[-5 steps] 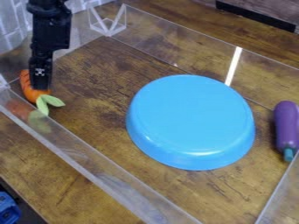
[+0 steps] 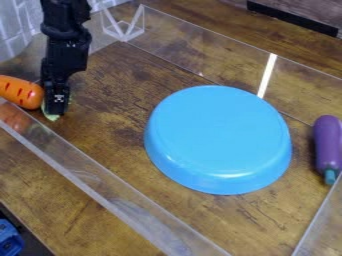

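Note:
My black gripper point(image 2: 56, 98) reaches down at the upper left, its tip low beside an orange carrot point(image 2: 19, 92) that lies against the left wall of the clear bin, its green top point(image 2: 52, 115) under the gripper tip. Whether the fingers are open or shut on it is unclear.
A blue upturned bowl or disc point(image 2: 218, 135) fills the middle right. A purple eggplant point(image 2: 327, 150) lies at the right edge. The wooden floor point(image 2: 127, 75) between gripper and disc is clear. Transparent walls border the area.
My gripper has come down toward the carrot, and the carrot has turned, its orange end now pointing left.

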